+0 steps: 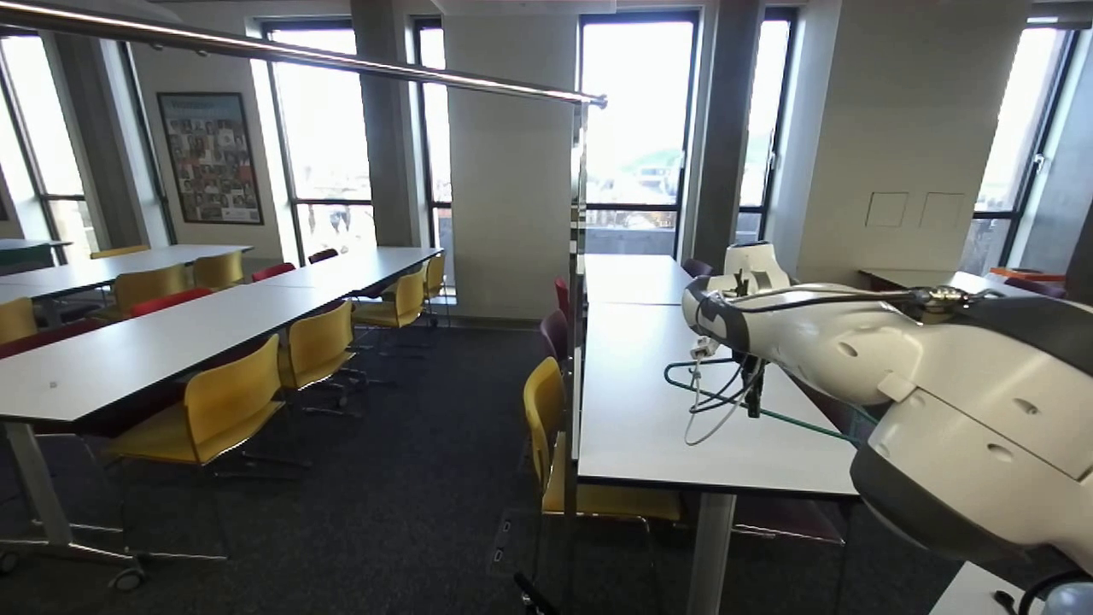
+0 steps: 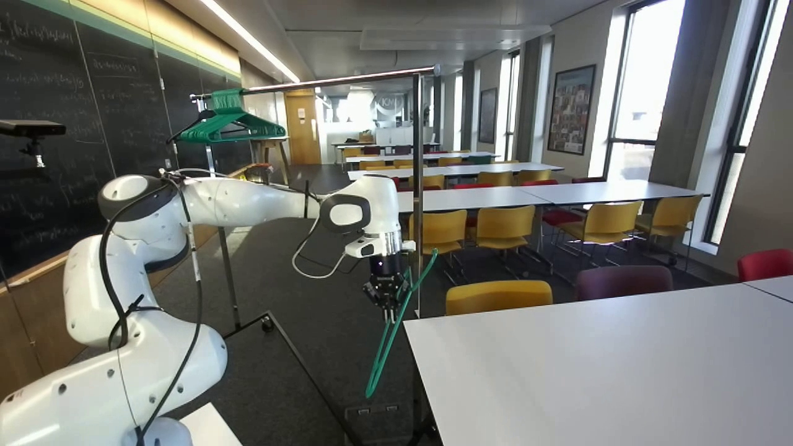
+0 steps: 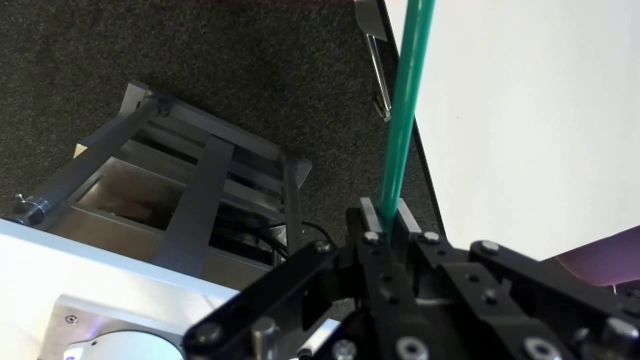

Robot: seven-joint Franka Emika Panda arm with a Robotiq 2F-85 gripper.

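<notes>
A green plastic hanger [image 2: 380, 360] is in my gripper [image 2: 389, 318], hanging at a slant beside the near corner of the white table in exterior view 2. The wrist view shows its green bar [image 3: 406, 96] pinched between the fingertips of my gripper, running up and away from them. From exterior view 1, the hanger [image 1: 794, 418] stretches out on both sides of the gripper [image 1: 755, 408], with its right end passing behind the arm. The gripper is shut on the bar.
A metal clothes rack's rail [image 2: 349, 77] crosses above, with several green hangers [image 2: 230, 126] bunched at its far left end. Its upright [image 2: 417, 186] stands close to the hanger. A white table [image 2: 609, 364] lies to the right; yellow chairs [image 1: 237, 398] and further tables fill the room.
</notes>
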